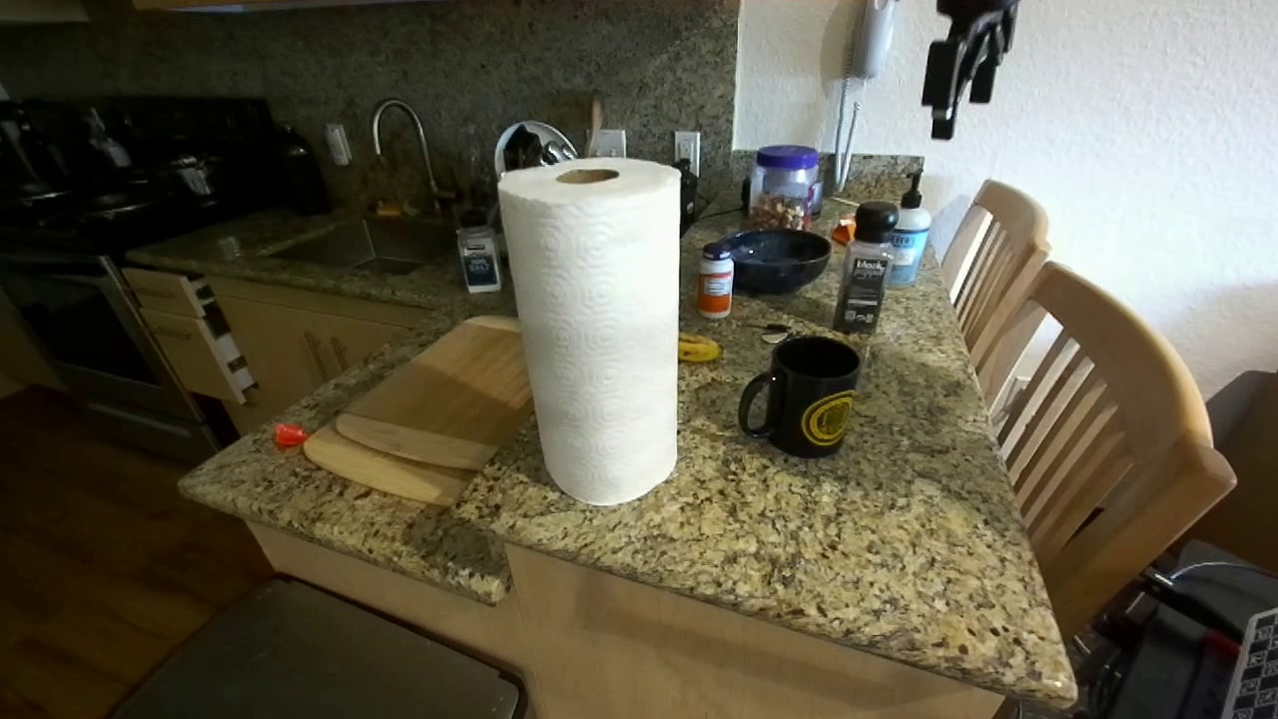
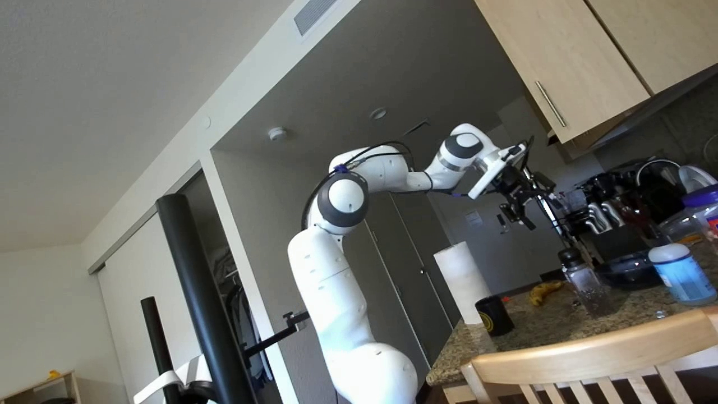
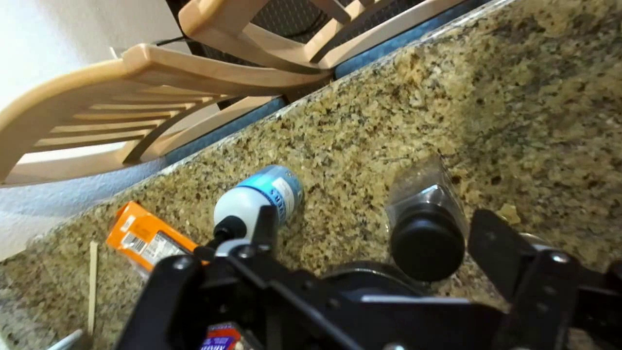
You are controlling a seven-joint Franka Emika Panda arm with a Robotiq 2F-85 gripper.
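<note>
My gripper stands open and empty above the counter, its two dark fingers wide apart in the wrist view. Between and beyond them, nearer the right finger, shows the black cap of a clear pepper bottle (image 3: 428, 242). In exterior view 1 the gripper (image 1: 960, 90) hangs at the top, well above that upright black-capped bottle (image 1: 865, 270). A soap bottle (image 3: 259, 198) with a pump top is near the left finger. A dark bowl (image 1: 776, 260) lies left of the pepper bottle, and a black mug (image 1: 812, 401) stands closer to the front.
A tall paper towel roll (image 1: 605, 348) rises at the front of the counter beside the cutting boards (image 1: 443, 389). A small white bottle (image 1: 715, 282), a banana (image 1: 698, 348) and a purple-lidded jar (image 1: 785, 192) are further back. Chairs (image 1: 1102, 419) line the right edge.
</note>
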